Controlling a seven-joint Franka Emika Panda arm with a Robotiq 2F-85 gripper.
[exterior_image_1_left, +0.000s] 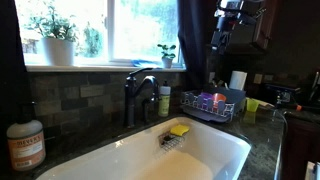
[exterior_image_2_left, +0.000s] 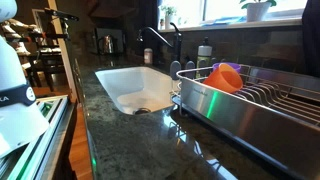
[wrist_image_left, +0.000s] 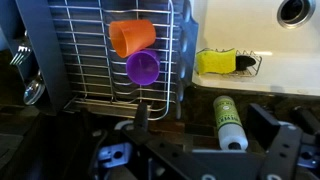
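Observation:
My gripper is open high above the counter, its dark fingers apart at the bottom of the wrist view with nothing held between them. Exterior view 1 has the gripper (exterior_image_1_left: 219, 46) at upper right, above the dish rack (exterior_image_1_left: 228, 114). An orange cup (wrist_image_left: 128, 38) and a purple cup (wrist_image_left: 142, 68) sit side by side in the rack. To the rack's right in the wrist view, a yellow sponge (wrist_image_left: 215, 61) rests in a small wire holder at the sink's edge. Near the right finger, well below it, stands a bottle with a green label (wrist_image_left: 229, 120).
The white sink (exterior_image_1_left: 130, 160) lies beside the rack, with a black faucet (exterior_image_1_left: 131, 95) behind it. A soap bottle (exterior_image_1_left: 26, 145) stands at the far left. Spoons (wrist_image_left: 34, 88) lie at the rack's side. Bare dark counter (exterior_image_2_left: 140, 150) runs along the front.

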